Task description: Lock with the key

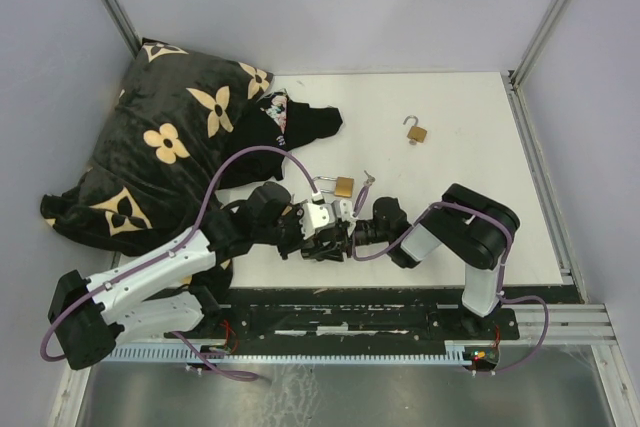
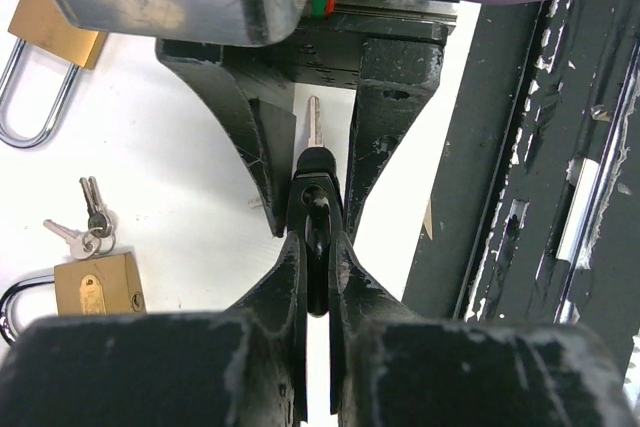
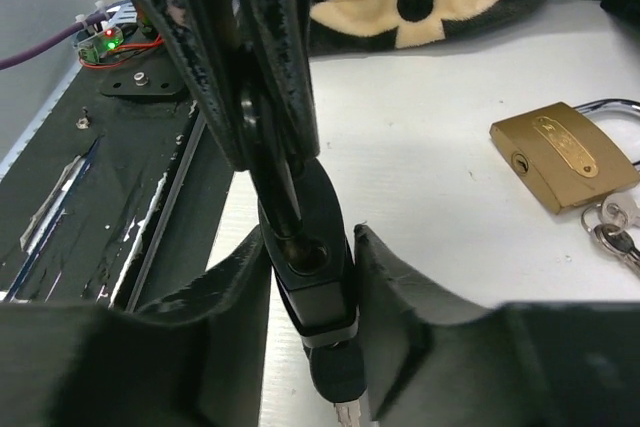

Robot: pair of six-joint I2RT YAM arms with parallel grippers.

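Observation:
A black padlock hangs above the table, its body toward the right gripper's side. My left gripper is shut on the black padlock's shackle. The fingers point(image 2: 385, 127) of my right gripper stand apart on either side of the black padlock. In the right wrist view the black padlock's body point(image 3: 315, 297) is between my blurred right fingers. A brass padlock point(image 2: 98, 285) with silver keys point(image 2: 90, 217) lies on the table; in the top view the arms hide it.
A second brass padlock point(image 1: 344, 187) lies just behind the grippers. Another padlock point(image 1: 417, 134) sits at the back right, its shackle open. A dark patterned cushion point(image 1: 165, 137) fills the back left. The right part of the table point(image 1: 480, 157) is otherwise clear.

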